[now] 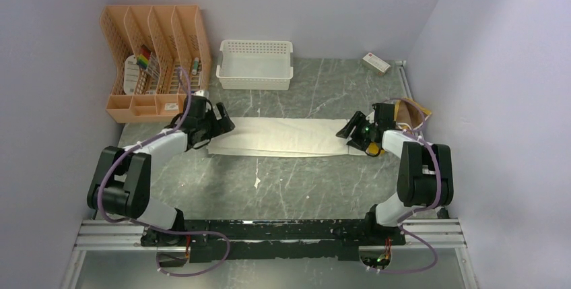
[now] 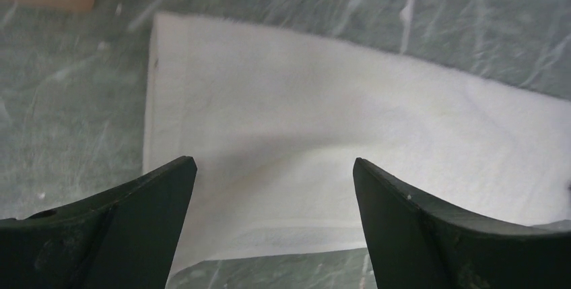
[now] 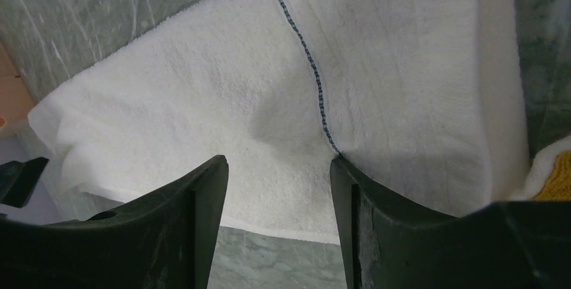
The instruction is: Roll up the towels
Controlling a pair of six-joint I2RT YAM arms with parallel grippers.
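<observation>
A long white towel lies folded lengthwise across the middle of the table, its long edges not quite lined up. In the right wrist view a dark stitched line crosses the towel near its right end. My left gripper stands open over the towel's left end; in the left wrist view only bare cloth shows between its fingers. At the right end, my right gripper is part open and low at the towel, its right fingertip against the cloth by the stitching.
An empty white basket stands behind the towel. To the back left is an orange divided organizer holding a few items. A small white box sits back right; yellow-edged cloths lie beside the right arm. The table front is clear.
</observation>
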